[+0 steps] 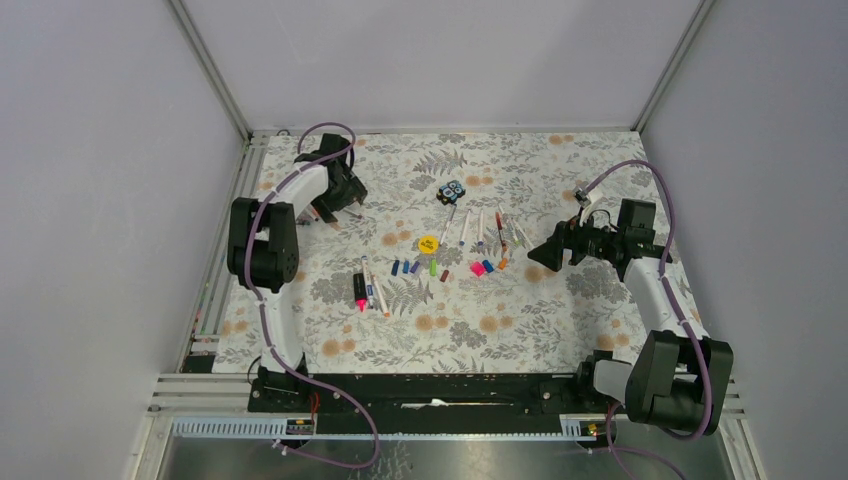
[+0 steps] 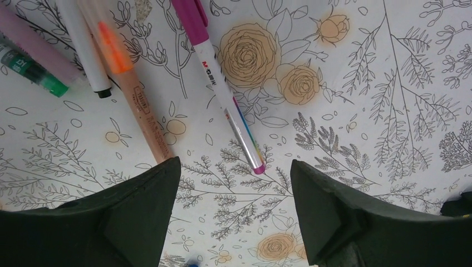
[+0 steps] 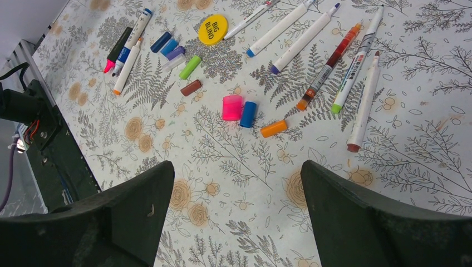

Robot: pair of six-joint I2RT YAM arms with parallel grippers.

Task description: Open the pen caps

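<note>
In the left wrist view my left gripper hovers with its fingers apart, nothing between them, over a white marker (image 2: 234, 111) with a magenta cap (image 2: 191, 19). Left of it lie an orange highlighter (image 2: 142, 111), a white pen (image 2: 80, 47) and a green-ended pen (image 2: 30, 69). My right gripper stands open at the right side of the table. Before it lie several uncapped markers (image 3: 301, 39) and loose caps, among them orange (image 3: 274, 128), blue (image 3: 248, 113) and pink (image 3: 232, 103).
A yellow round disc (image 1: 428, 244) and a dark patterned object (image 1: 450, 192) lie mid-table. A group of markers (image 1: 381, 298) lies lower left of centre. The front-centre of the table (image 1: 470, 345) is clear.
</note>
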